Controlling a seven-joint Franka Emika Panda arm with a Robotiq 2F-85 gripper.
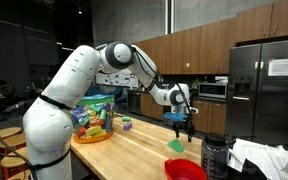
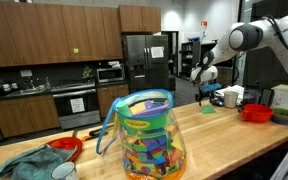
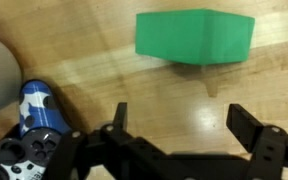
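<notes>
A green block-like piece (image 1: 176, 146) lies on the wooden table, and in the wrist view the green piece (image 3: 179, 36) spans the top of the picture, beyond my fingertips. My gripper points down at the table with its dark fingers (image 3: 245, 125) wide apart and only bare wood between them. In exterior view 1 the gripper (image 1: 187, 124) hangs above the table, behind the green piece. The second exterior view also shows the green piece (image 2: 207, 109), near the table's far end.
A red bowl (image 1: 185, 169) and a black jar (image 1: 215, 152) stand near the table's right side. A clear plastic toy bin (image 2: 152, 143) stands at the other end, beside a red tray (image 2: 66, 146). A blue patterned item (image 3: 39, 108) lies left of my gripper. Mid-table is mostly clear.
</notes>
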